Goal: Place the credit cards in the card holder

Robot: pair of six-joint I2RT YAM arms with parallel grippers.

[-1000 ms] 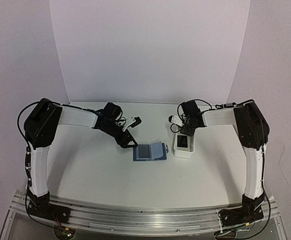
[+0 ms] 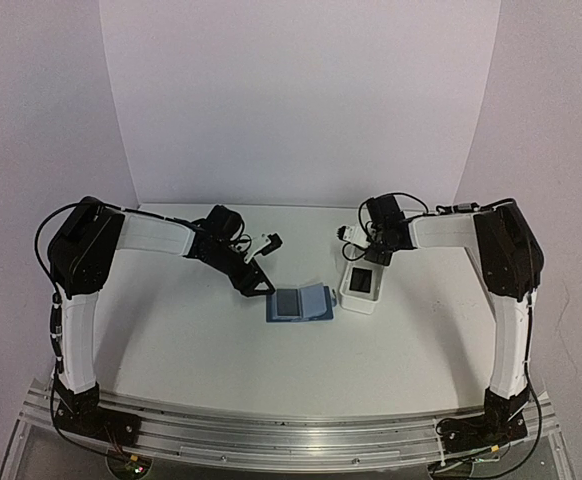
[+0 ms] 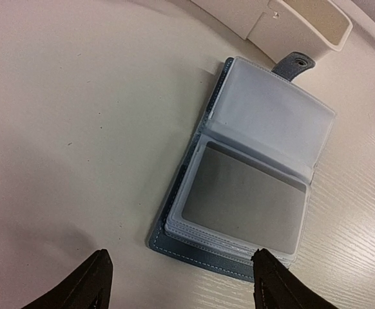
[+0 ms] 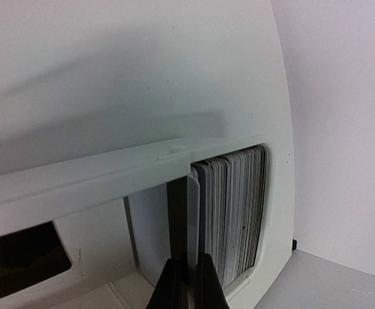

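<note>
The blue card holder (image 2: 300,304) lies opened flat on the table, its clear sleeves (image 3: 271,116) facing up. A grey surface shows through the lower sleeve. Above its near left edge, my left gripper stands open with nothing between its fingers. Several cards (image 4: 232,206) stand on edge, packed tight, in the far compartment of the white box (image 2: 360,302). My right gripper reaches into this box beside the cards, its fingers closed together. A thin pale edge runs down between the fingertips; whether it is a card or the box's divider, I cannot tell.
The white box stands just right of the holder, close to its strap (image 3: 294,65). A dark rectangle (image 2: 361,280) shows inside the box's open part. The front of the table (image 2: 271,370) is clear.
The white box has shifted slightly left and turned a little, its near end now closer to the holder. My right arm has moved slightly too. The left arm and holder look unmoved.
</note>
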